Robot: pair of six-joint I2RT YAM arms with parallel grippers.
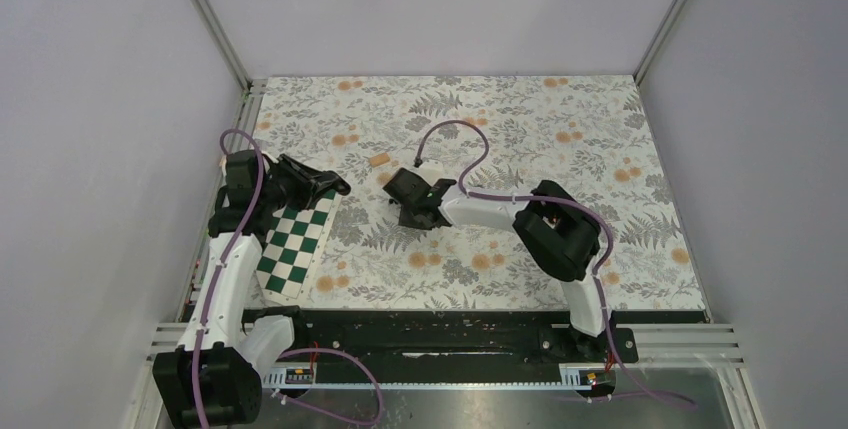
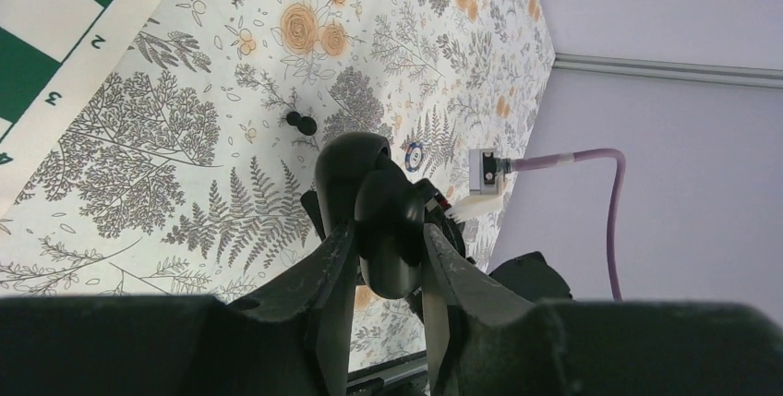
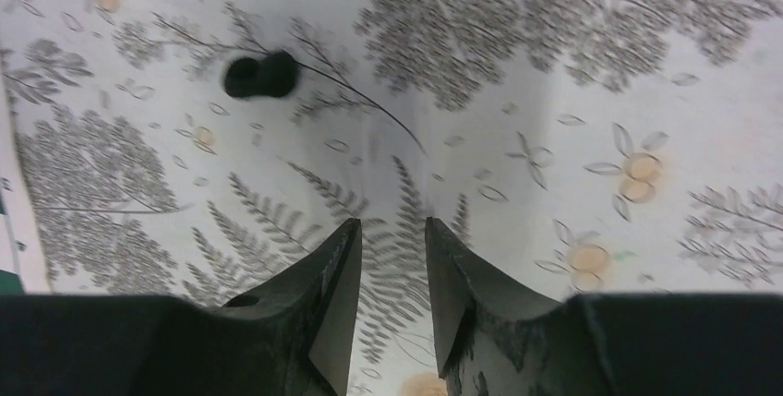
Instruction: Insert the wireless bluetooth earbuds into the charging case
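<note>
In the left wrist view, a glossy black charging case (image 2: 388,221) is pinched in my left gripper, its rounded parts sticking out past the fingertips. The top view has this case (image 1: 341,186) held near the chessboard's right edge. Small black earbud pieces (image 2: 301,123) lie on the patterned cloth, touching each other; whether they are one bud or two I cannot tell. They also show, blurred, as black pieces (image 3: 260,76) at the upper left of the right wrist view. My right gripper is partly open, with only cloth visible between its fingers, apart from those pieces.
A green and white chessboard (image 1: 297,249) lies at the left of the table. A small wooden block (image 1: 379,159) sits behind the right gripper, and a round chip (image 2: 414,156) lies on the cloth. The table's right side is free.
</note>
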